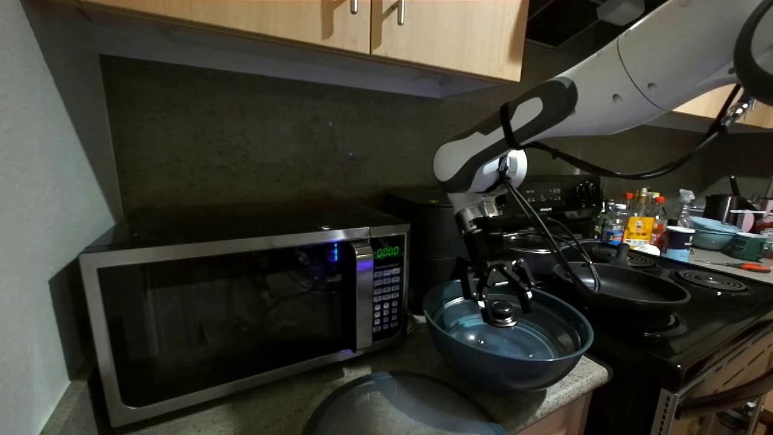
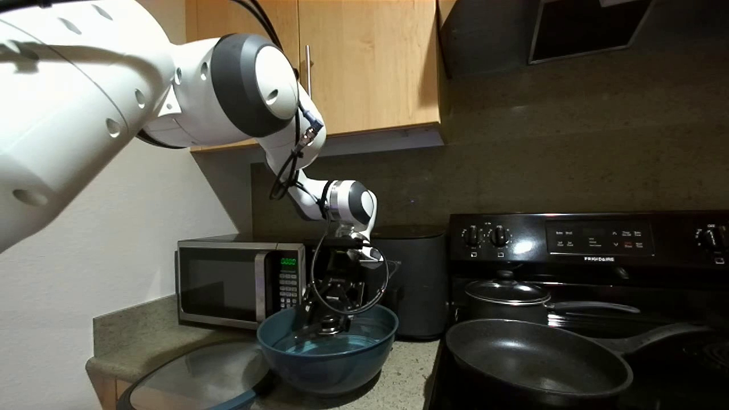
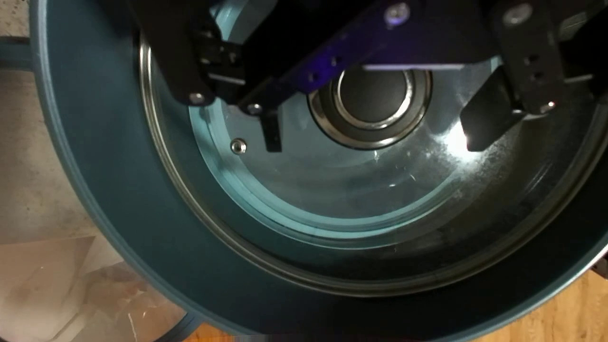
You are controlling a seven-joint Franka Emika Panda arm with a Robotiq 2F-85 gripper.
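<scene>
Inside the big blue bowl (image 1: pixel 464 344) lies a round glass lid (image 3: pixel 319 182) with a metal rim. At its centre sits a black knob (image 3: pixel 373 97) with a silver ring. My gripper (image 1: pixel 500 301) is open just over the lid, its fingers spread to either side of the knob; nothing is clasped. In the wrist view one fingertip (image 3: pixel 271 131) is left of the knob and the other shows to its right. The second exterior view has the gripper dark against the bowl (image 2: pixel 328 362), so its fingers are hard to make out there.
A microwave (image 1: pixel 239 319) stands left of the bowl. Another clear lid (image 1: pixel 402 409) lies in front on the counter. To the right, the stove carries a black frying pan (image 2: pixel 540 355) and a lidded pot (image 2: pixel 506 297). A dark appliance (image 2: pixel 417 283) stands behind the bowl.
</scene>
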